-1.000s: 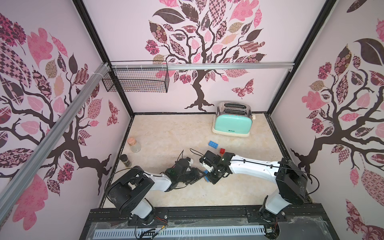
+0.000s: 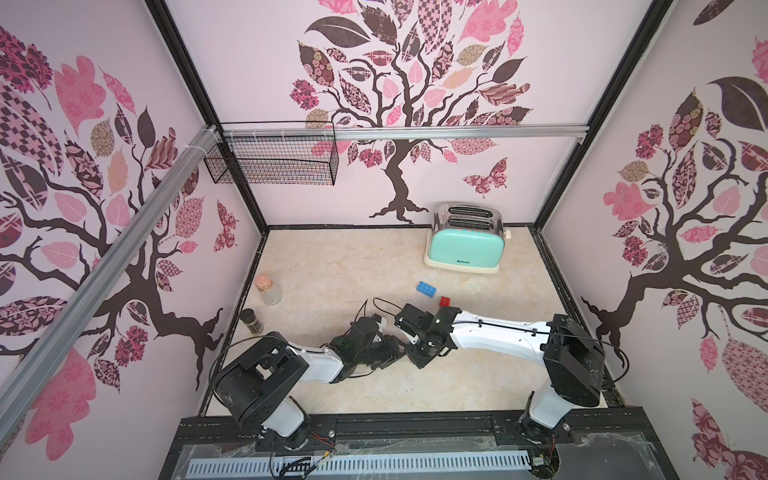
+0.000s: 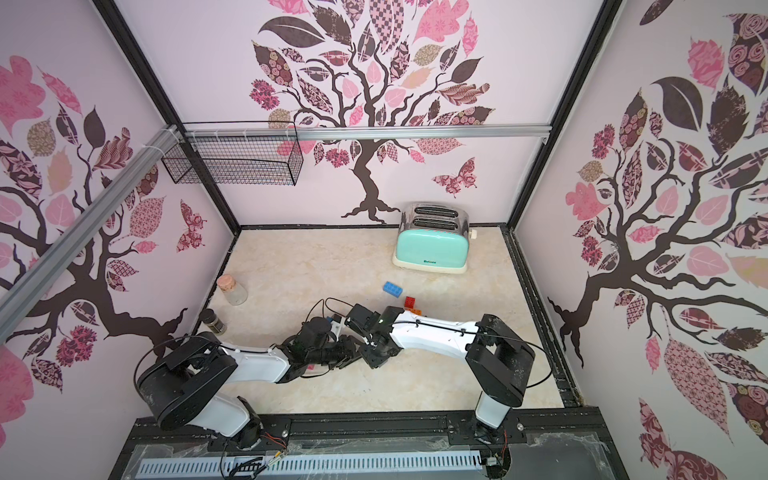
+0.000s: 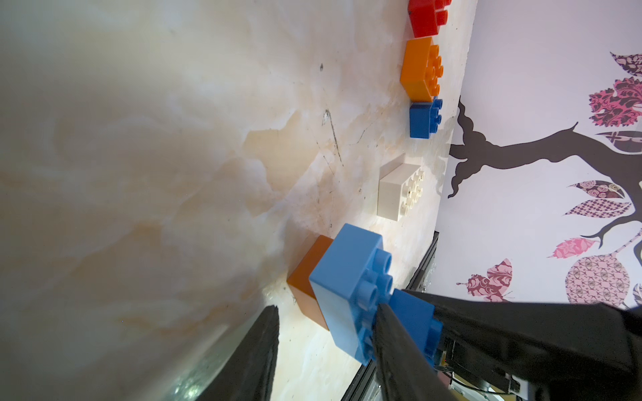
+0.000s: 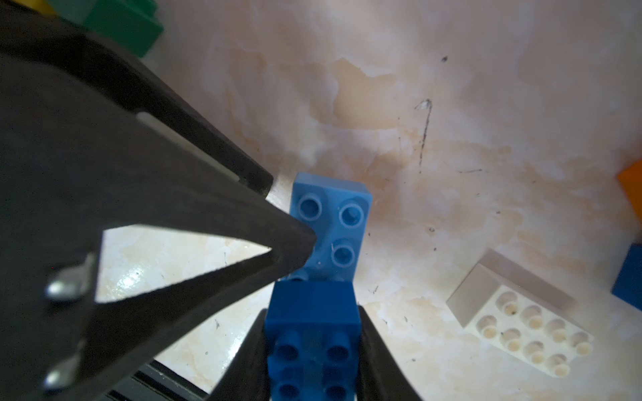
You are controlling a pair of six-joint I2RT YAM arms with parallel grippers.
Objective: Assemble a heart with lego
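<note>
Both grippers meet low over the front middle of the counter. In the left wrist view a light blue brick (image 4: pixel 339 267) stands against an orange-brown brick (image 4: pixel 306 280), near my left gripper; a darker blue piece (image 4: pixel 411 317) is beside it. In the right wrist view my right gripper is shut on a dark blue brick (image 5: pixel 311 300), just beside the light blue brick. The other gripper's black fingers reach in from the left; what they hold is partly hidden.
A white brick (image 4: pixel 398 190), small blue brick (image 4: pixel 421 120), orange brick (image 4: pixel 418 70) and red brick (image 4: pixel 424 14) lie nearby. A green brick (image 5: pixel 123 23) shows too. The toaster (image 2: pixel 464 246) stands at the back right; jars are at the left.
My right gripper and arm have shifted slightly left toward my left gripper, covering blue that showed between them in the top left view. The left arm is still.
</note>
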